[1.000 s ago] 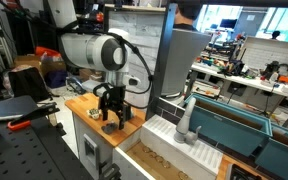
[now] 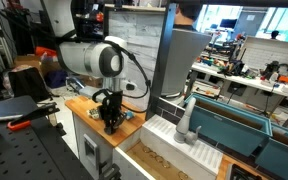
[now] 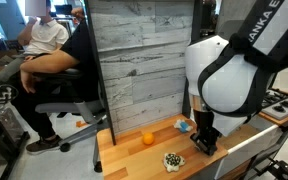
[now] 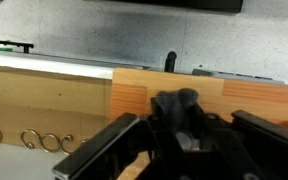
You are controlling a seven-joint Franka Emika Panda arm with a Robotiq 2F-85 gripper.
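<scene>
A small grey, soft-looking thing (image 4: 184, 102) lies on the wooden top, partly covered by my gripper. The fingers stand on either side of it in the wrist view, but I cannot tell whether they press on it. In exterior view 1 my gripper (image 2: 112, 124) is low over the front part of the wooden surface (image 2: 131, 124). From the other side, the gripper (image 3: 203, 142) reaches down close to the wood near its edge, and the grey thing is hard to make out there.
An orange round item (image 3: 148, 139), a patterned whitish item (image 3: 172, 161) and a blue-white item (image 3: 182, 126) share the wooden top. An open drawer (image 2: 162, 165) is in front. A white faucet (image 2: 184, 122) stands on the counter to the right.
My gripper has come down and forward over the grey thing, which showed uncovered on the wood a second ago and is now mostly hidden in exterior view 1.
</scene>
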